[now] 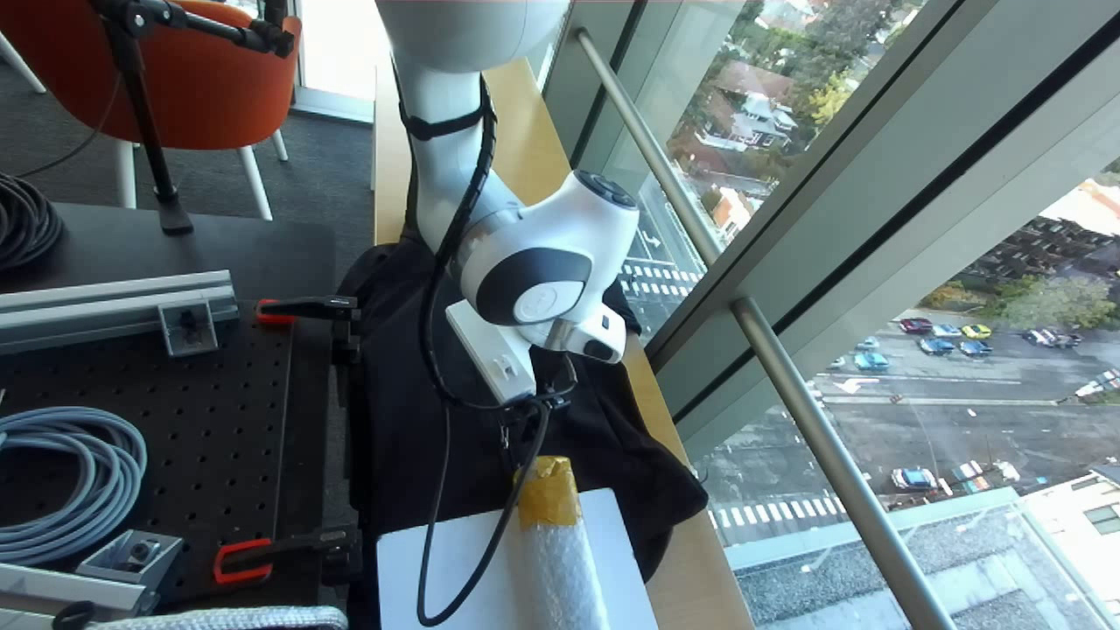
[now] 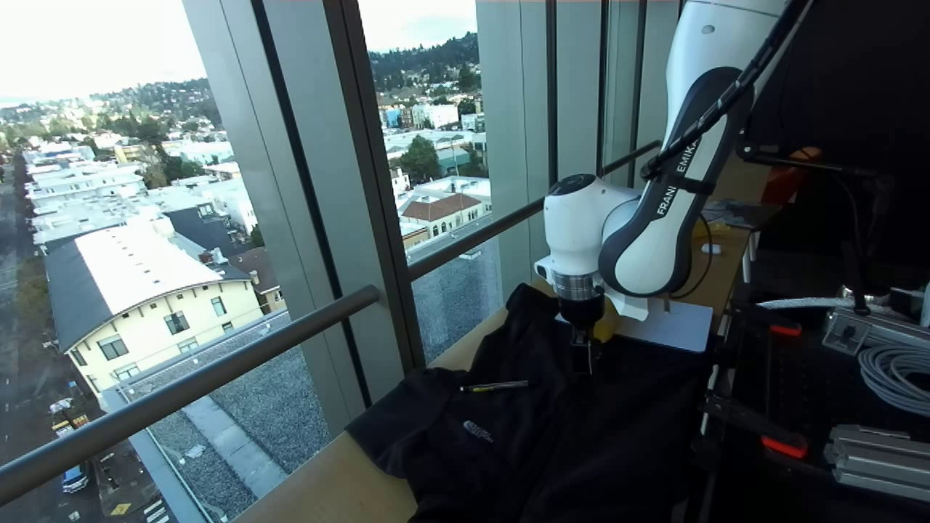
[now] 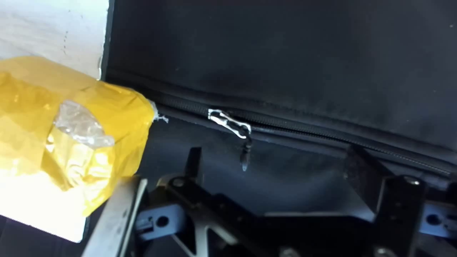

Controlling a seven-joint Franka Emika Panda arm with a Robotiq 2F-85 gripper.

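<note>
A black jacket (image 2: pixel 540 436) lies spread over the wooden ledge. Its zipper (image 3: pixel 300 132) crosses the wrist view on a slant, and a pale metal zipper pull (image 3: pixel 229 123) with a small dark tab hangs on it. Fingers spread wide, my gripper stands open over the fabric, with nothing held. The pull lies beyond the fingertips in that view, nearer the left finger (image 3: pixel 194 165). In exterior view 2 the gripper (image 2: pixel 584 357) points down, low over the jacket; whether it touches the cloth I cannot tell.
A bubble-wrapped roll with a yellow taped end (image 3: pixel 124 124) rests on a white board (image 1: pixel 420 556), close to my left finger. A slim pen-like item (image 2: pixel 495 385) is on the jacket. The window rail (image 1: pixel 829 441) runs along one side, the black perforated table (image 1: pixel 210 420) along the other.
</note>
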